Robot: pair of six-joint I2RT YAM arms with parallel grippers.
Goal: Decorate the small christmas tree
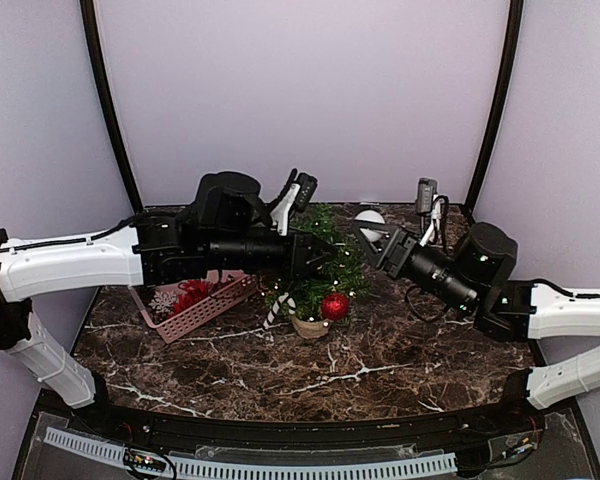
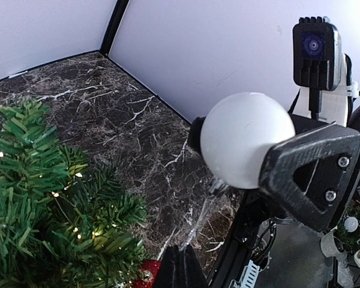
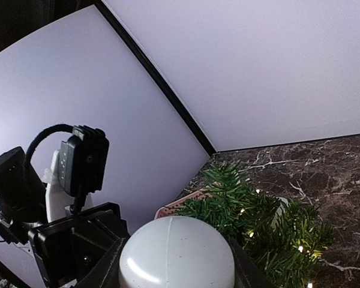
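A white ball ornament (image 1: 370, 215) (image 2: 240, 132) (image 3: 176, 255) is gripped by my right gripper (image 1: 375, 240), raised right of the small tree (image 2: 30, 198) (image 3: 240, 210). My left gripper (image 1: 315, 255) is shut over the tree; in its wrist view a thin silvery string runs from the ball's cap down to its fingertips. The tree, in a pot (image 1: 310, 326), carries lights, a red glitter ball (image 1: 335, 306) and a striped candy cane (image 1: 276, 310).
A pink basket (image 1: 180, 322) with red and white decorations stands at the left. The marble surface (image 1: 400, 370) is clear in front and at the right; walls enclose the back and sides.
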